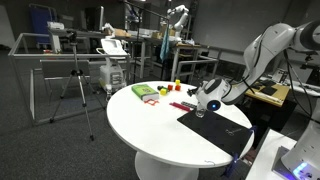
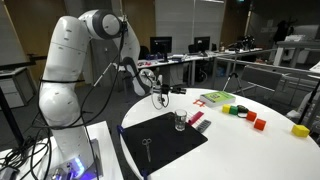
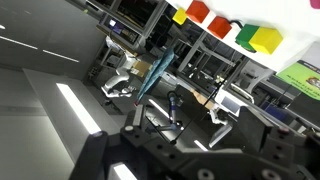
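My gripper (image 2: pixel 178 91) hangs above the far side of the black mat, tilted sideways rather than pointing straight down. In the wrist view its dark fingers spread apart along the bottom edge, open, and nothing shows between them. Below and in front of it, a clear cup (image 2: pixel 180 120) stands on the mat, apart from the gripper. Scissors (image 2: pixel 148 148) lie on the near part of the black mat (image 2: pixel 165 138). Just off the mat's edge are a red bar-shaped object (image 2: pixel 203 127) and a greyish one (image 2: pixel 195 116).
A green box (image 1: pixel 144 91) sits on the white table (image 1: pixel 140 125). Several small blocks stand farther off, among them a red block (image 2: pixel 260 125) and a yellow block (image 2: pixel 300 131). The table's near left side is clear. A tripod (image 1: pixel 77 75) stands beyond it.
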